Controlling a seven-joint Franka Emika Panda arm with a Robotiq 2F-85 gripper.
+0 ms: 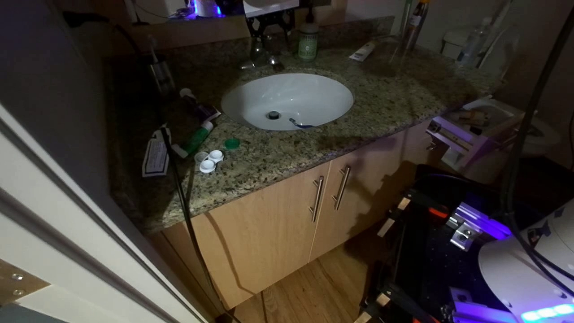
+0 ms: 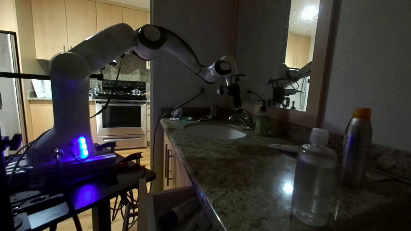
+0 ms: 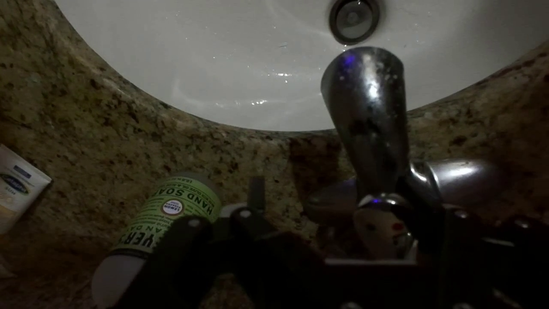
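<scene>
A chrome faucet [image 3: 368,113] stands at the back of the white sink [image 3: 216,67]. In the wrist view my gripper is low over the faucet's rear, its dark fingers apart, with the handle area between them. One fingertip [image 3: 256,193] shows left of the faucet; the other side is lost in dark shadow, so contact cannot be told. From exterior view 2, the gripper [image 2: 237,106] points down just above the faucet [image 2: 244,117]. Exterior view 1 shows the gripper [image 1: 259,40] reaching down to the faucet from above.
A green-labelled soap bottle [image 1: 308,43] stands close beside the faucet. A blue toothbrush [image 1: 300,124] lies in the sink. The contact lens case [image 1: 208,161], green cap [image 1: 232,143] and tubes lie left of the basin. A clear bottle [image 2: 314,181] stands on the right counter.
</scene>
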